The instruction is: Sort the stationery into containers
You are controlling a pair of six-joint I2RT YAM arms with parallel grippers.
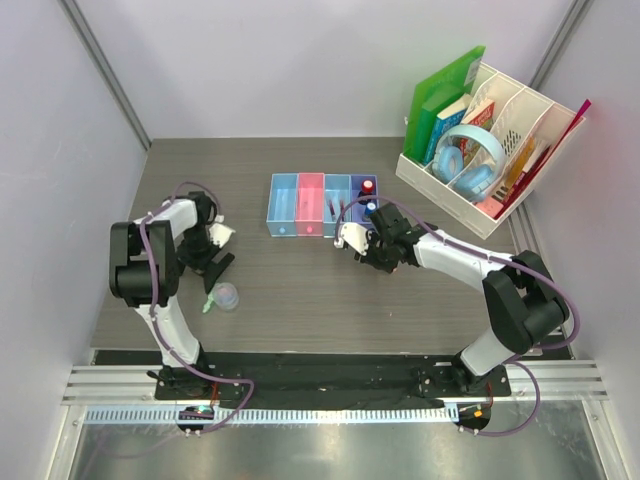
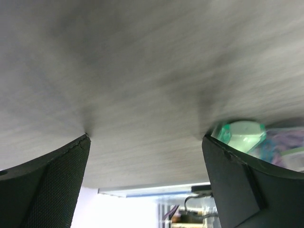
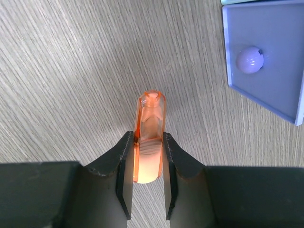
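In the right wrist view, my right gripper is shut on an orange translucent stationery item (image 3: pixel 150 118), held above the table. My left gripper is open with only bare table between its fingers, low over the surface. A green translucent item (image 2: pixel 242 135) lies against or right beside its right finger (image 2: pixel 237 180), blurred and partly hidden. Next to the green item is a clear round tub (image 1: pixel 226 296) of paper clips. The divided organizer has a light blue compartment (image 1: pixel 282 208), a pink one (image 1: pixel 311 210) and another light blue one (image 1: pixel 342 188) holding pens.
The organizer's purple-blue end compartment (image 3: pixel 280 28) contains a purple rounded object (image 3: pixel 250 60) and, from above, a red-topped bottle (image 1: pixel 366 188) and a blue-topped one (image 1: pixel 371 208). A white rack (image 1: pixel 440 190) with books and headphones (image 1: pixel 480 140) fills the back right. Mid-table is clear.
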